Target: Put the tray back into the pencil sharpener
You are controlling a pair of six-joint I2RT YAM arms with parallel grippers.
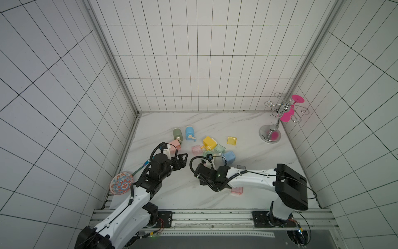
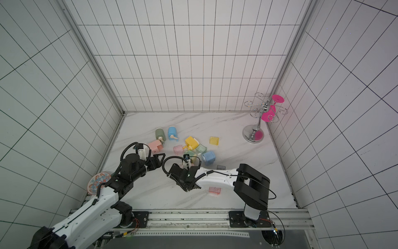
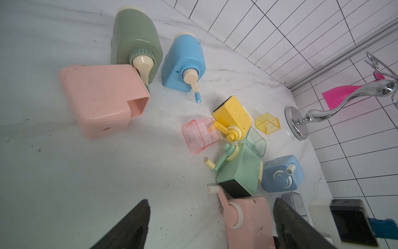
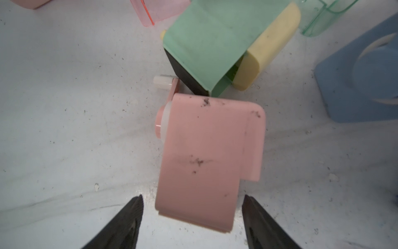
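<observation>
In the right wrist view a pink sharpener (image 4: 203,157) lies on its side, its crank towards the left. My right gripper is part open, with its fingers on either side of the sharpener's near end and visible gaps beside it. A clear pink tray (image 3: 201,134) lies loose in the left wrist view, and another clear pink tray (image 1: 236,190) rests near the table front. My left gripper stands open and empty, left of the sharpeners. From the top views, the right arm largely hides the pink sharpener.
A green sharpener (image 4: 223,41) sits right against the pink one's far end. Yellow (image 3: 236,118) and blue (image 3: 284,174) sharpeners, a clear green tray (image 3: 253,142), a clear yellow tray (image 3: 267,123) and a pink box (image 3: 103,99) lie around. The front left table has a round patterned object on it.
</observation>
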